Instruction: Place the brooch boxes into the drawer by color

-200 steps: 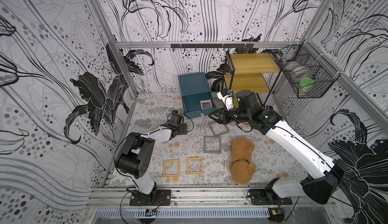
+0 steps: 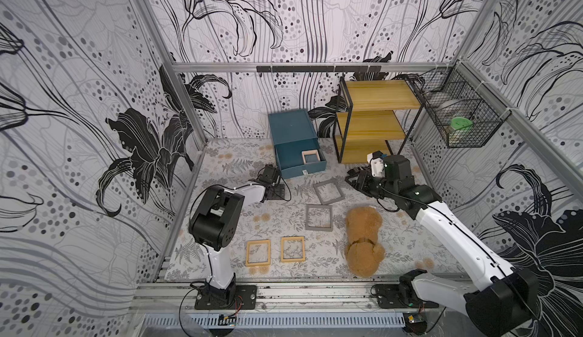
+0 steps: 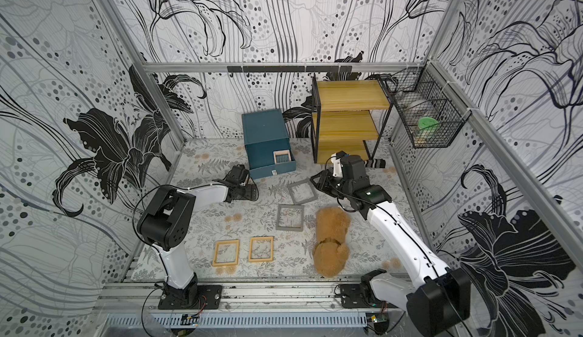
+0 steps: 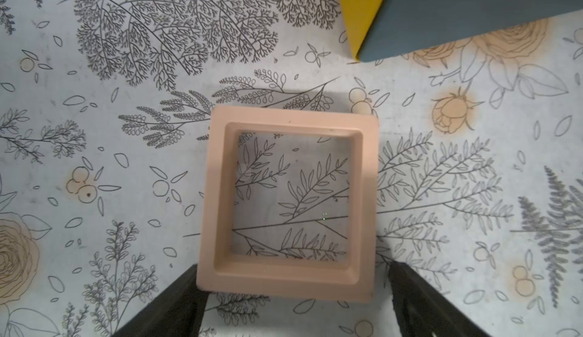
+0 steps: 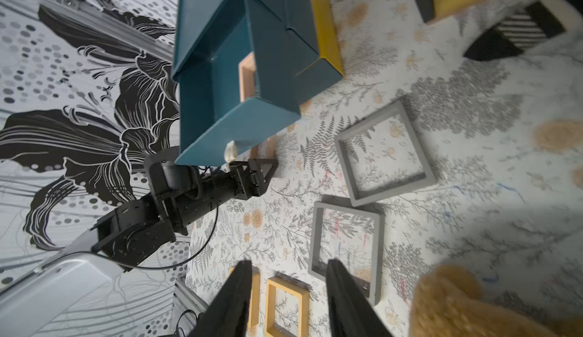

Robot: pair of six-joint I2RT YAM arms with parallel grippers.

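Note:
A pink square box [image 4: 288,279] lies on the table in the left wrist view. My left gripper is part open, its fingertips at either side of the box's near edge; a small gap shows on the right side. The blue drawer [image 2: 294,168] stands pulled out, with another pink box [image 2: 310,156] in its right part. Two grey frame-like boxes, one nearer [image 2: 318,218] and one farther [image 2: 328,191], lie on the table before it. Two yellow boxes, left [image 2: 258,252] and right [image 2: 292,249], are at the front. My right gripper is open and empty.
A brown plush toy [image 2: 363,241] lies right of the grey boxes. Behind my right arm stands a wooden shelf [image 2: 379,95], and a wire basket [image 2: 467,115] hangs at the right. Bare table shows between grey and yellow boxes.
My right gripper has moved right and slightly toward the front, away from the drawer, uncovering more of the farther grey box. The left arm has shifted slightly, its elbow rising and moving right.

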